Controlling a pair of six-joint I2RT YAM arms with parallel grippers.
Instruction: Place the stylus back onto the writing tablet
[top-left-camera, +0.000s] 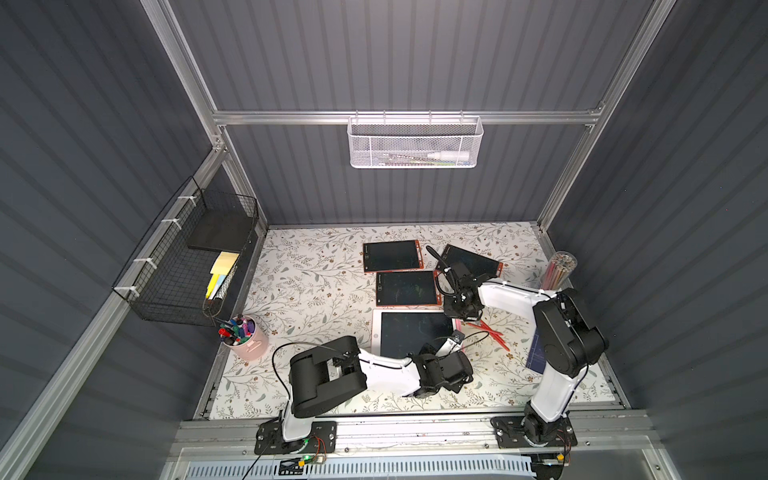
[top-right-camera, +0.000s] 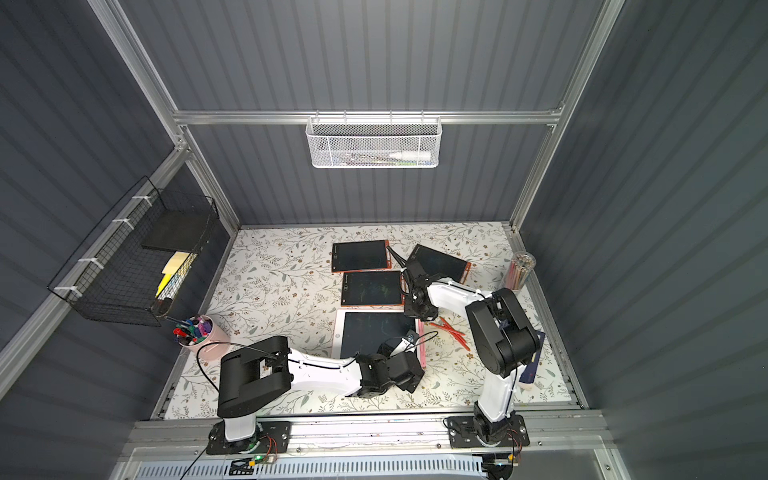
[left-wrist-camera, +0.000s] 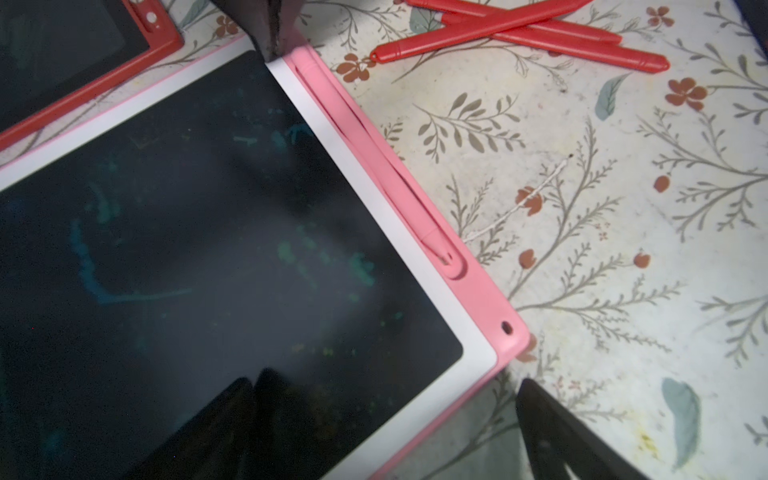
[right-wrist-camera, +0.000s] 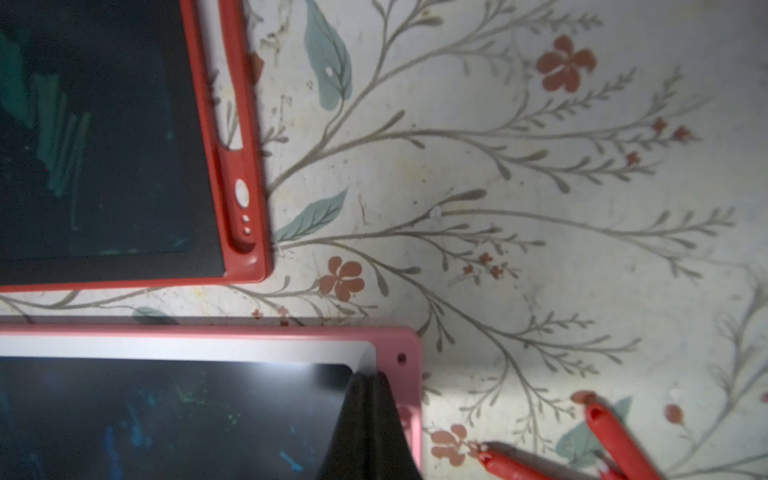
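Observation:
A white-fronted tablet with pink edges (left-wrist-camera: 376, 232) lies flat on the table, its dark screen faintly marked. A pink stylus (left-wrist-camera: 384, 172) appears to lie lengthwise in the slot along the tablet's right edge, its tip end near the lower end of the slot. My left gripper is over the tablet's near right corner, open, with nothing between its spread fingers. At the far right corner, my right gripper is shut, its fingertips together and nothing showing between them; it covers part of the slot's upper end.
Several red styluses (left-wrist-camera: 496, 32) lie crossed right of the tablet. Behind it are red-edged tablets (top-left-camera: 406, 288). A pink pen cup (top-left-camera: 252, 344) stands left, a clear pencil holder (top-left-camera: 558, 270) right. The back left table area is clear.

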